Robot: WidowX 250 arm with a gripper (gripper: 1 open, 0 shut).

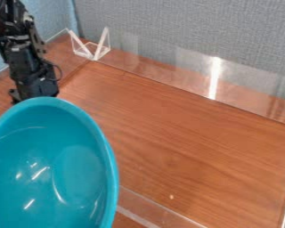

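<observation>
A black robot arm reaches down along the left side, with its gripper [33, 89] low over the wooden surface just behind a large teal bowl [50, 174]. The bowl fills the lower left. The gripper's fingertips are dark and partly hidden near the bowl's far rim, so its state and anything between the fingers cannot be made out.
The wooden floor [192, 142] is clear across the middle and right. Clear plastic edging runs along the back below a grey textured wall [192, 31]. A white bracket [92, 49] sits in the back left corner.
</observation>
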